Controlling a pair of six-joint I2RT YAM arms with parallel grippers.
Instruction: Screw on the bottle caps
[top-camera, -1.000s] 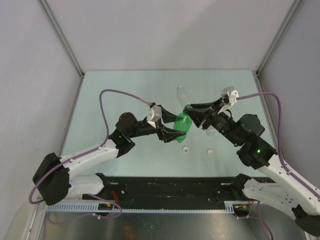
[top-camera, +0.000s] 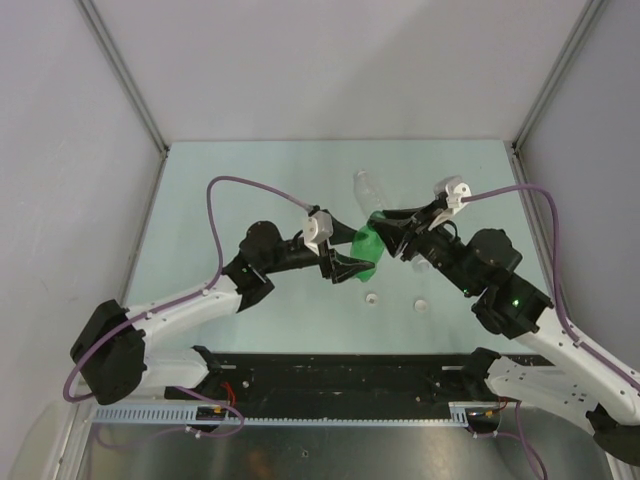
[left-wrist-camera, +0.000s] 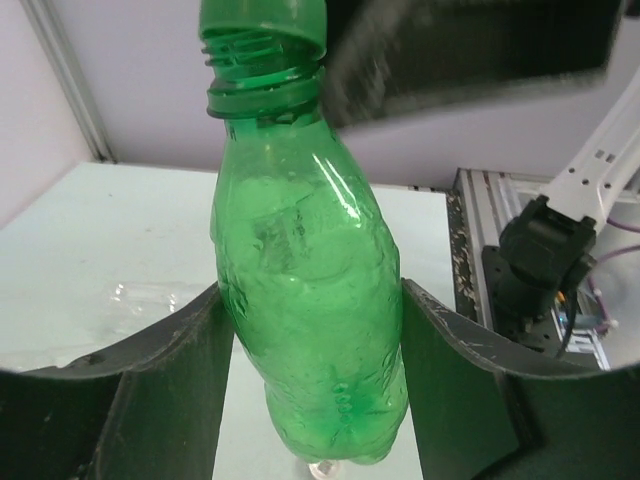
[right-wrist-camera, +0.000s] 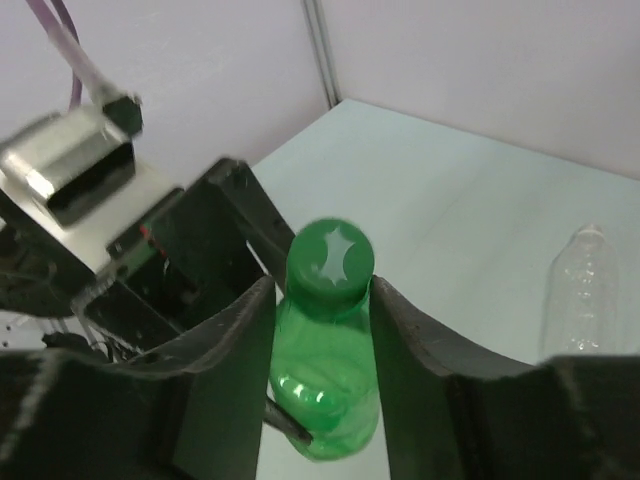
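A green plastic bottle (left-wrist-camera: 310, 290) is held upright between my two grippers near the middle of the table. My left gripper (top-camera: 352, 254) is shut on its body. At the bottle's top, a green cap is gripped by my right gripper (top-camera: 385, 226); in the left wrist view the cap sits over the threaded neck, partly hidden by the dark right fingers. Whether it is seated tight I cannot tell.
A clear bottle (top-camera: 364, 189) lies behind the green one, with more clear plastic partly hidden under the right arm. Two small white caps (top-camera: 420, 304) rest on the pale table (top-camera: 230, 180) in front. The table's left and back are free.
Over the last second my left gripper has shifted slightly with the bottle, and the right arm has moved very little. Both grippers still hold on.
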